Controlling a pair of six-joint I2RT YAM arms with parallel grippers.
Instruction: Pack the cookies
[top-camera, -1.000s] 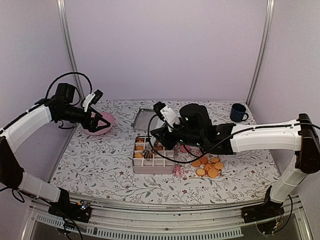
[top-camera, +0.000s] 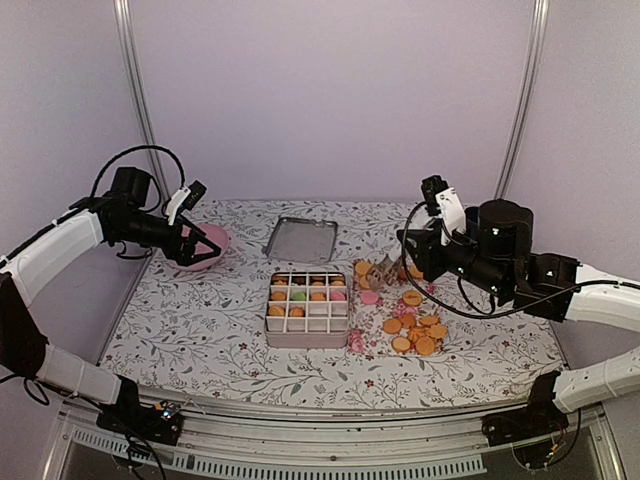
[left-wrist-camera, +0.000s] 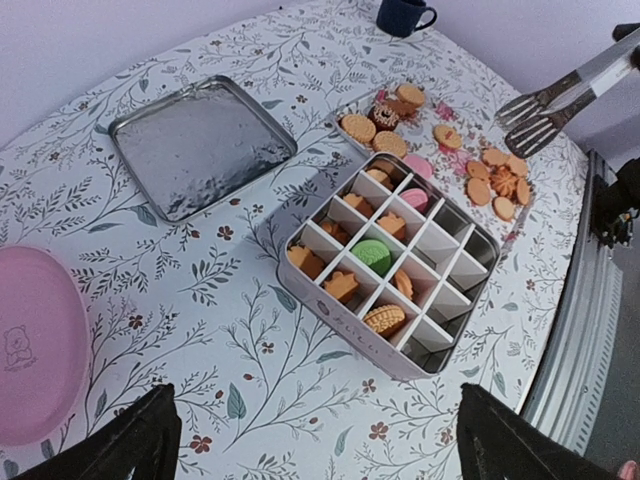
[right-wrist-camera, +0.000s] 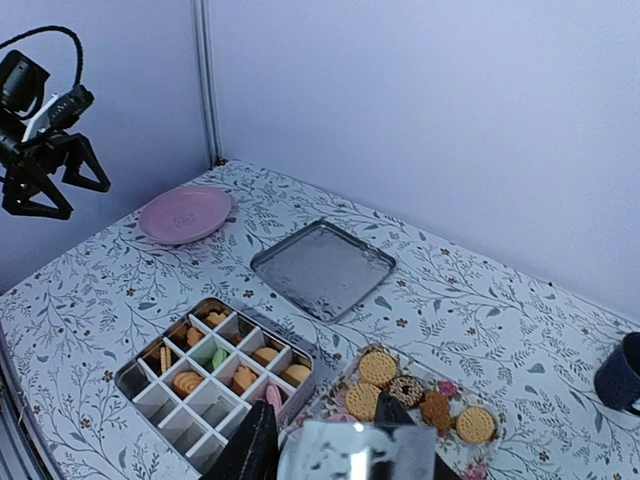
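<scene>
The divided box (top-camera: 308, 340) stands mid-table, with cookies in many compartments, among them a green cookie (left-wrist-camera: 372, 256) and a pink cookie (left-wrist-camera: 414, 199). Several compartments along its near right side are empty. Loose round cookies (top-camera: 425, 345) lie right of the box. My right gripper is shut on metal tongs (left-wrist-camera: 535, 118), whose slotted blades hang above the loose cookies, slightly apart, with nothing seen between them. Far to the left, my left gripper (top-camera: 202, 252) stays open and empty above the pink plate (left-wrist-camera: 40, 345).
An empty grey tray (top-camera: 302, 240) lies behind the box. The dark blue mug (right-wrist-camera: 620, 372) stands at the back right, mostly hidden by the right arm in the top view. Bare patterned tablecloth (left-wrist-camera: 260, 400) lies left and in front of the box.
My right arm has swung to the right with the tongs, from over the box to over the loose cookies. The left arm has not moved.
</scene>
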